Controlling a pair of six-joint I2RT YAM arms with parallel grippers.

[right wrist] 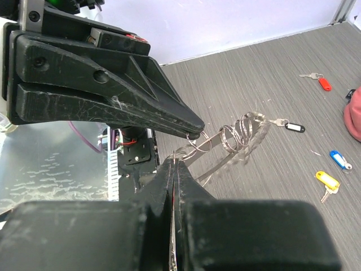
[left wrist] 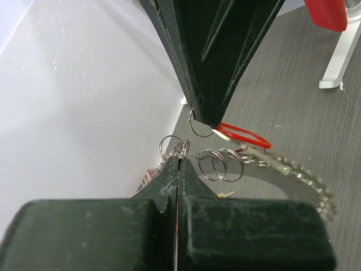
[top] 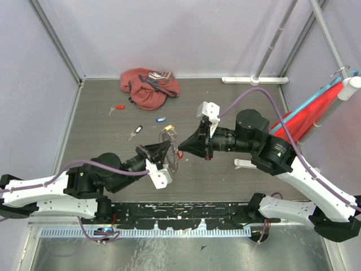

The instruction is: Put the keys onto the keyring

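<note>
A metal chain with several loose rings (left wrist: pixel 213 165) hangs between my two grippers. My left gripper is shut, and a thin ring (right wrist: pixel 199 142) sits at its fingertips. Close by on the right, my right gripper is shut on another thin ring (left wrist: pixel 197 125) at its tip. A red loop (left wrist: pixel 245 135) shows beside that tip. On the floor lie keys with a red tag (right wrist: pixel 325 84), a black tag (right wrist: pixel 294 127), a blue tag (right wrist: pixel 338 158) and a yellow tag (right wrist: pixel 327 180). The chain's swinging part is blurred.
A crumpled red cloth bag (top: pixel 148 93) lies at the back. White posts with a red cloth (top: pixel 313 116) stand at the right. Grey floor (top: pixel 225 180) with keys and a red bag on it surrounds the arms.
</note>
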